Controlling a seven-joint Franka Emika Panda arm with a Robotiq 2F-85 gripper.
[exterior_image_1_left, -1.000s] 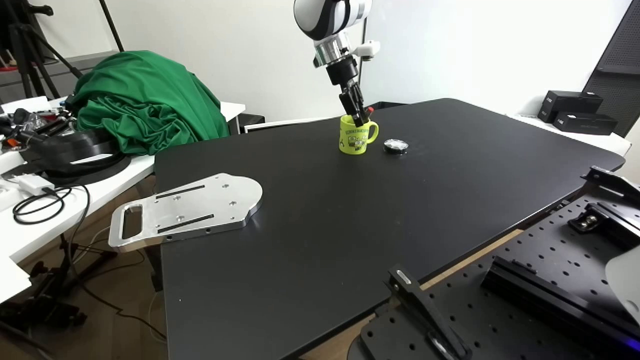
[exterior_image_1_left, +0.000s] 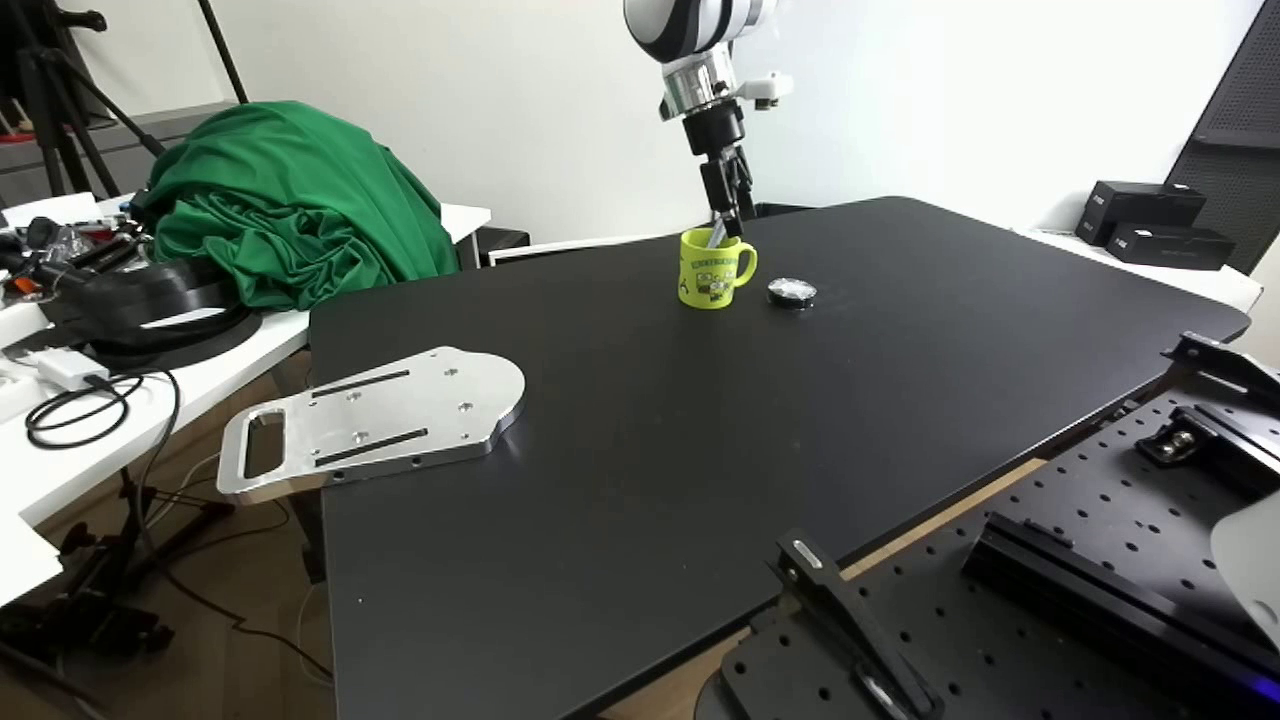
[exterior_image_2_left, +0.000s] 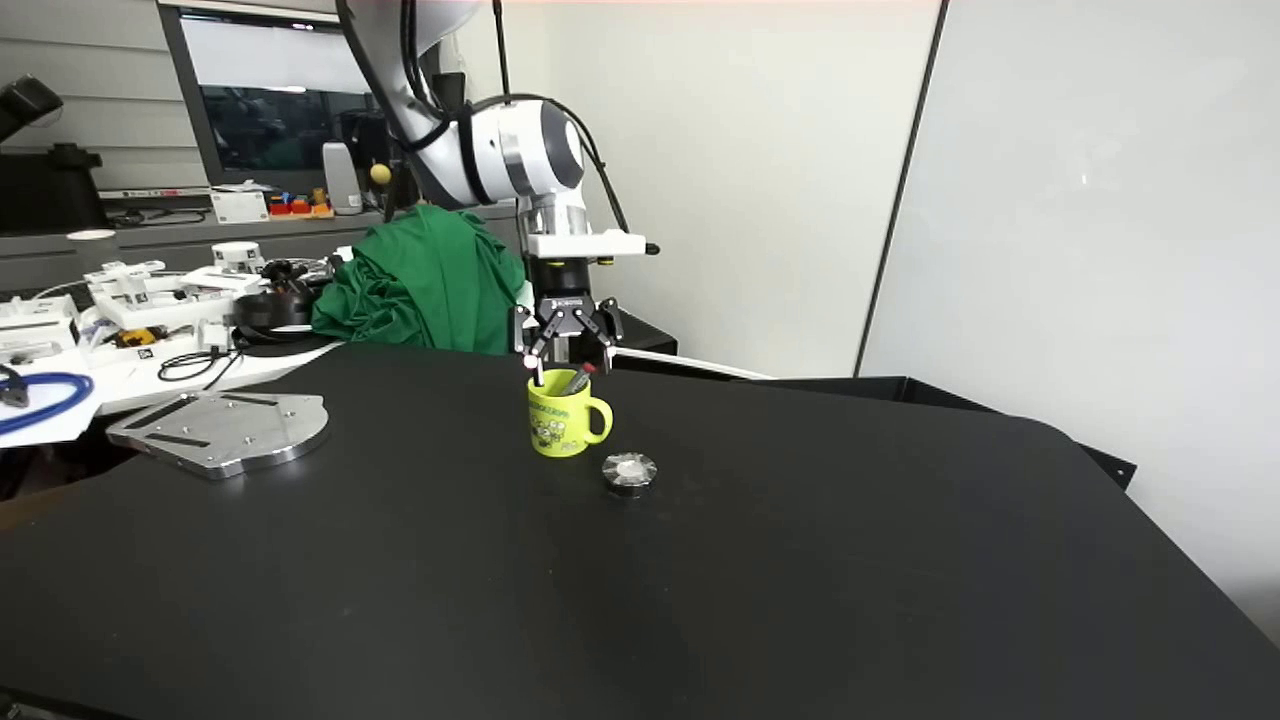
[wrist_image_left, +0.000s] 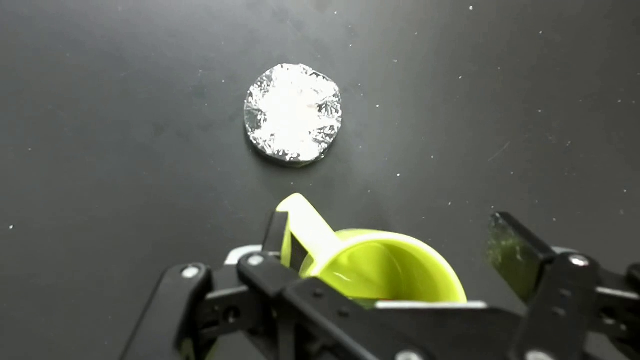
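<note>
A yellow-green mug (exterior_image_2_left: 555, 430) with printed figures stands upright on the black table. Leaning inside it is a grey marker with a red end (exterior_image_2_left: 581, 378), its top sticking out over the rim. My gripper (exterior_image_2_left: 571, 367) is open above the mug, its fingers spread on either side of the mouth. From the wrist, the mug's handle (wrist_image_left: 312, 228) appears close by the left finger (wrist_image_left: 277, 232), while the right finger (wrist_image_left: 513, 255) stands clear of the rim. The gripper's linkage covers most of the marker and part of the mug there.
A round, foil-topped black disc (wrist_image_left: 292, 114) lies on the table near the handle side. At the table's left edge rests a silver metal plate (exterior_image_1_left: 402, 408), partly overhanging. Green cloth (exterior_image_1_left: 294, 204) is heaped on the side table. Much of the black tabletop (exterior_image_1_left: 636, 480) is bare.
In exterior view 1 the arm has shifted right and the gripper is slightly higher. A red end showed right of the gripper earlier; now a grey shaft shows at the mug's mouth. The mug has stayed put.
</note>
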